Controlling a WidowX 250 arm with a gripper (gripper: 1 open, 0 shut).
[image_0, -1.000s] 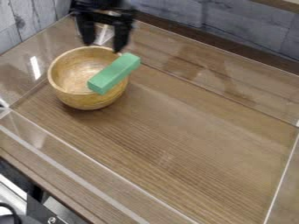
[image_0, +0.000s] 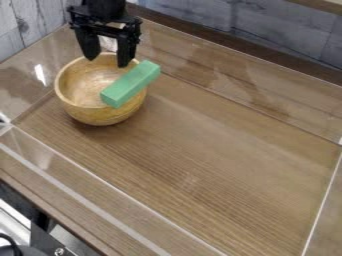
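Observation:
My gripper (image_0: 104, 45) is a dark shape at the top left, over the back rim of a round yellow bowl (image_0: 83, 100). It is open. A green block (image_0: 130, 84) lies tilted across the bowl's right side, partly inside and reaching over the rim. A small pale object behind the gripper is mostly hidden.
The wooden tabletop (image_0: 227, 150) is clear to the right and in front. A raised edge runs along the back right. Walls or edges border the left, and a dark cable shows at the bottom left corner.
The gripper was blurred a second ago and has since shifted slightly, lately a little to the left. The bowl and the green block look unchanged.

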